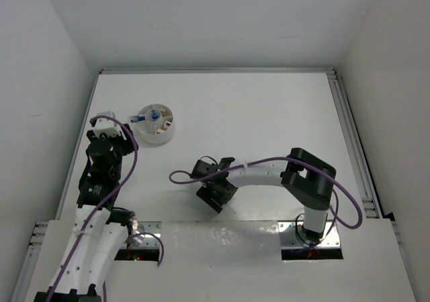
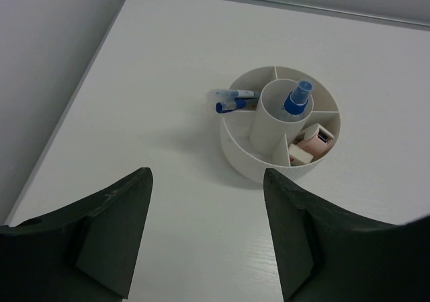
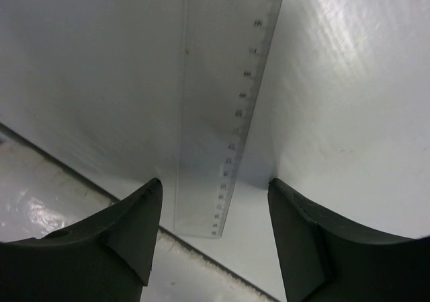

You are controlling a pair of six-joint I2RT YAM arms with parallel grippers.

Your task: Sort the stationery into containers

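A clear plastic ruler (image 3: pixel 208 120) lies flat on the white table by its front edge. My right gripper is over it, open, with the ruler's lower end showing between the spread fingers and nothing gripped. The white round organizer (image 2: pixel 242 157) stands at the back left. Its central cup (image 2: pixel 267 124) holds a blue-capped item (image 2: pixel 298 99). Blue and clear pens (image 2: pixel 235 104) stick out on its left side, and a pinkish block (image 2: pixel 316 140) and a small white block (image 2: pixel 299 155) sit in a right compartment. Facing the organizer, my left gripper is open and empty.
The table's front edge (image 3: pixel 101 191) passes close below the ruler, with a lower grey surface beyond it. Bare tabletop (image 1: pixel 269 114) fills the middle and right. Side walls and metal rails bound the table.
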